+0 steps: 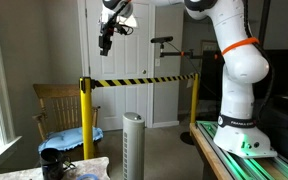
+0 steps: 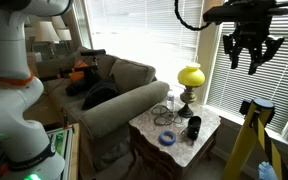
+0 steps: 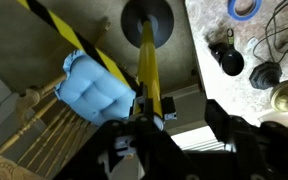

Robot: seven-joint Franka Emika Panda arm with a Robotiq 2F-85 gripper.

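High above the yellow post [image 1: 87, 125], my gripper [image 2: 241, 57] hangs with its fingers apart and nothing seen between them. In exterior view 1 the gripper [image 1: 106, 45] points down in front of the white door. The post [image 2: 241, 150] has a dark top and carries a black-and-yellow striped belt [image 1: 144, 81]. From the wrist view, the gripper looks down on the post [image 3: 149, 70] and its round dark base. A black mug [image 2: 193, 127] and a blue ring [image 2: 167, 138] rest on the small table.
A wooden chair [image 1: 56, 101] with a blue cushion [image 3: 92, 87] stands beyond the post. Beside the mug are a gold lamp [image 2: 190, 78] and a cable [image 3: 277, 30]. A grey cylinder [image 1: 133, 145] stands in front. The air round the gripper looks clear.
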